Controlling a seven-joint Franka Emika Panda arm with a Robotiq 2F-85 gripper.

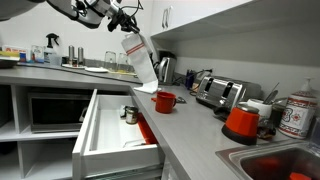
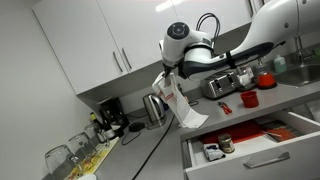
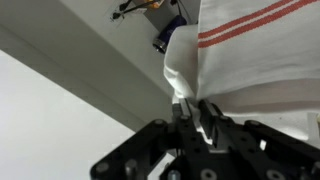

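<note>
A white cloth with red stripes (image 1: 140, 58) hangs down from my gripper (image 1: 130, 29), above the counter beside the open drawer. In exterior view 2 the same cloth (image 2: 178, 101) droops below the gripper (image 2: 171, 70), its lower end close to the countertop. The wrist view has the gripper shut on a bunched part of the cloth (image 3: 250, 62), with the red stripes running across the upper right. Whether the cloth's lower end touches the counter I cannot tell.
An open white drawer (image 1: 116, 158) holds a few small items. On the counter stand a red mug (image 1: 165, 102), a toaster (image 1: 218, 92) and a silver kettle, with a sink (image 1: 283, 160) at the right. Several glasses (image 2: 75, 148) stand at the left in exterior view 2.
</note>
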